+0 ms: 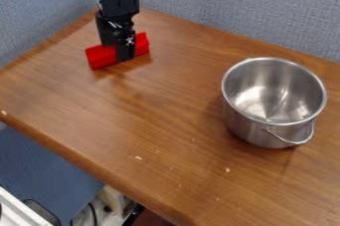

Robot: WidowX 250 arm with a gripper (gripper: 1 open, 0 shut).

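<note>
A red bar-shaped object lies near the back left of the wooden table. The black gripper is over it from above, its fingers open around the middle of the red object. A steel pot with a wire handle stands on the right side of the table.
The wooden table is clear in the middle and front. Grey padded walls rise at the back and left. Beyond the table's lower left edge are a blue surface and some cables.
</note>
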